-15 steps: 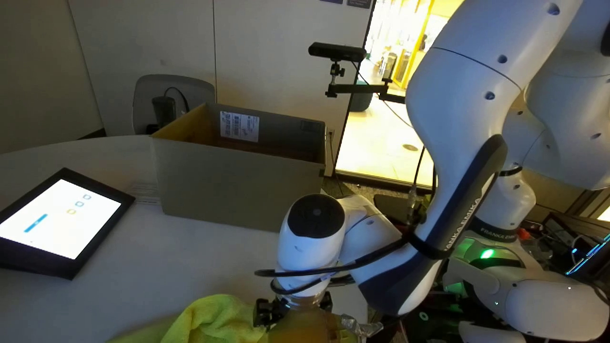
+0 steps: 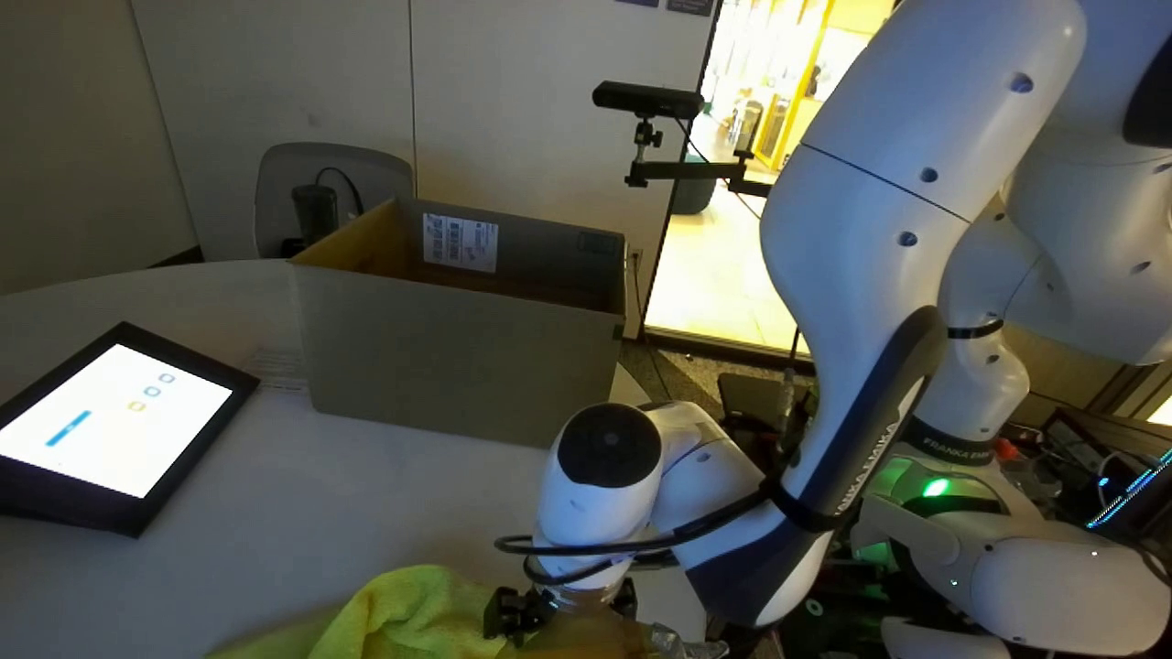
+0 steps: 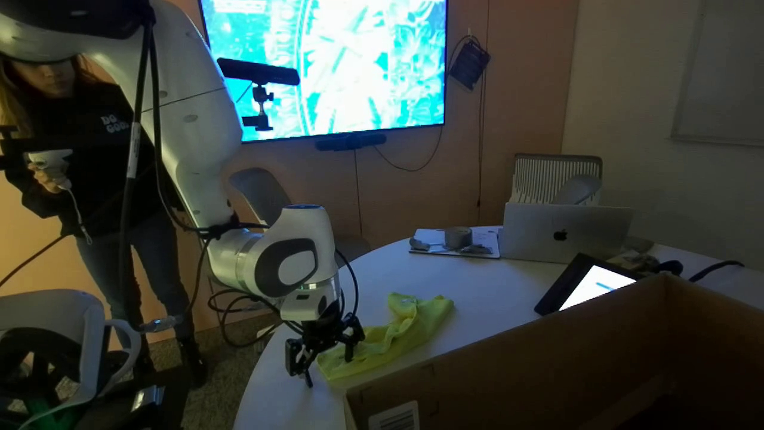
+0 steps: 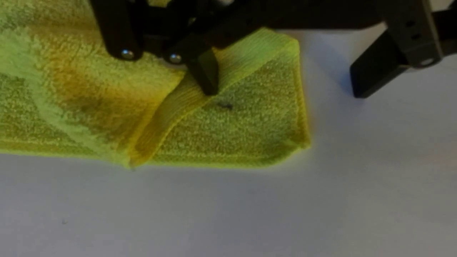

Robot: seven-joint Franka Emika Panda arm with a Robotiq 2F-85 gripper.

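Observation:
A yellow-green cloth [image 3: 412, 326] lies crumpled on the white table near its edge; one folded-over corner of the cloth [image 4: 252, 124] fills the upper left of the wrist view. Right over that end stands my gripper, its fingers wide apart. One finger [image 4: 204, 70] is above or against the cloth's hem; whether it touches cannot be told. Beyond the cloth's edge, the other finger [image 4: 379, 64] is over bare table. In exterior view 2, the gripper [image 3: 329, 365] points down beside the cloth's near end. Its fingertips are out of frame in exterior view 1.
An open cardboard box [image 2: 461, 357] stands on the table close to the cloth. A lit tablet [image 2: 121, 423], a laptop [image 3: 566, 233] and a tape roll [image 3: 458, 236] are farther off. Bare table lies between cloth and tablet.
The arm has come down a little, and its upper links have swung left in exterior view 1. Cloth and box look unmoved.

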